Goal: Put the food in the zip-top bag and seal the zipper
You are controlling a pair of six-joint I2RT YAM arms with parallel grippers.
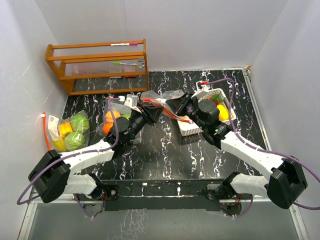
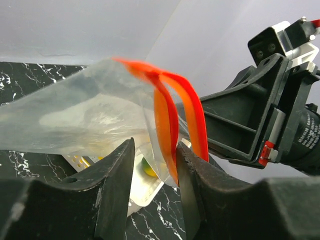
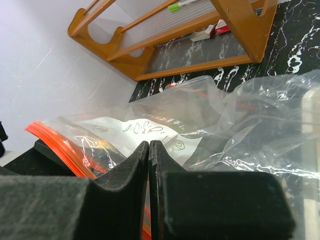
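An empty-looking clear zip top bag with an orange zipper is held up between the arms. My right gripper is shut on it. In the left wrist view my left gripper is part open around the bag's orange zipper end, with its right finger against or just in front of it; whether it grips is unclear. Bagged food lies on the left: one bag with yellow and green items, another behind my left arm with orange and green items.
A white basket with food stands under my right arm. A wooden rack with markers is at the back left. The front middle of the dark counter is clear.
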